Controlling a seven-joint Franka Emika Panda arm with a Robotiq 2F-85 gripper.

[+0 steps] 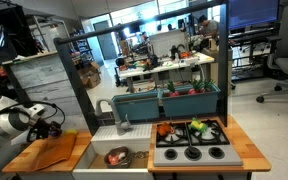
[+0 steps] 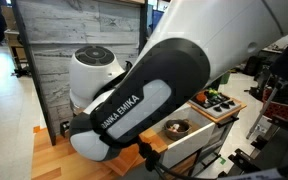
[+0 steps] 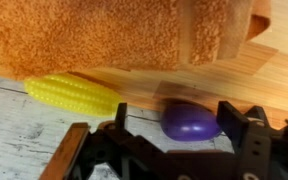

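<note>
In the wrist view my gripper stands open, with a dark purple eggplant-like toy between its fingers. A gap shows on the left side of the toy; the right finger is close against it or overlaps it, and I cannot tell if they touch. A yellow corn toy lies to the left. Beyond them an orange towel covers part of the wooden counter. From the side, the gripper is low at the counter's back left, behind the towel.
A grey plank wall rises close behind the gripper. To the right are the sink with a metal pot, a stove bearing toy vegetables, and a blue rack. Bare wood shows at the far right.
</note>
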